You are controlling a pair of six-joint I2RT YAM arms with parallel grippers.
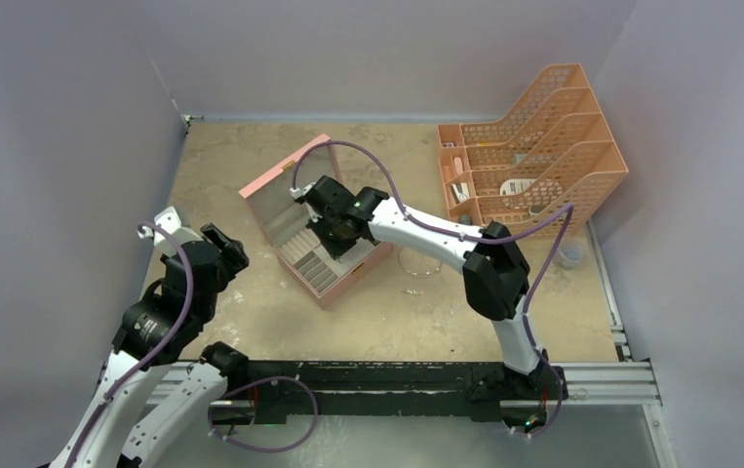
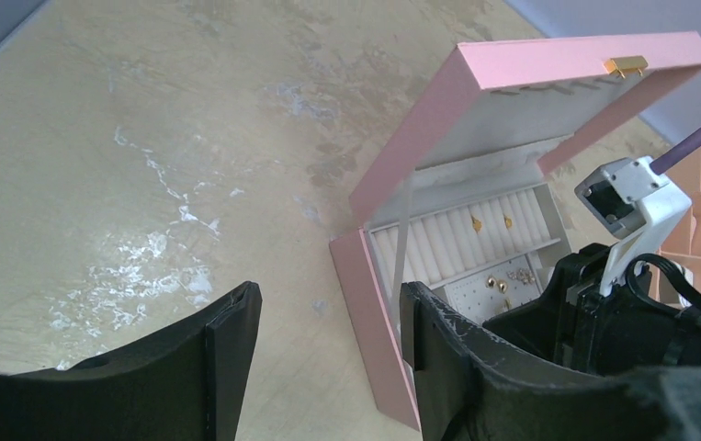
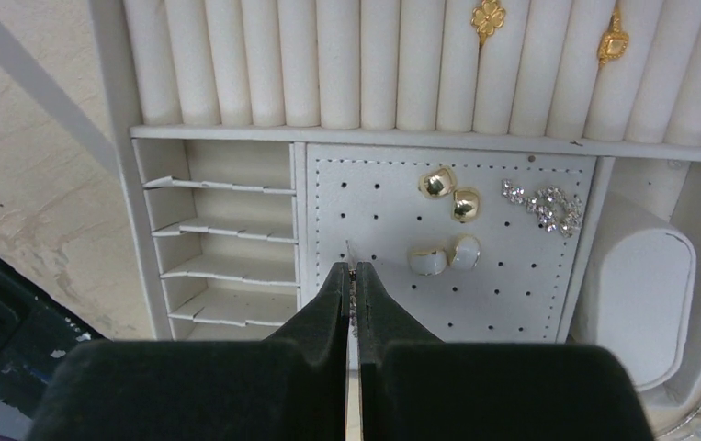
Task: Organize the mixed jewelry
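Observation:
The pink jewelry box stands open, lid raised. In the right wrist view, gold flower and framed pieces sit in the ring rolls. The white pegboard holds gold earrings, white-faced earrings and a sparkling silver cluster. Over its lower part my right gripper is shut on a thin silver earring; a fine wire pokes past the tips and sparkle shows between the fingers. My left gripper is open and empty, left of the box.
A necklace and small silver pieces lie on the table right of the box. An orange organizer fills the back right, with a clear cup near it. Four-sided slots beside the pegboard look empty.

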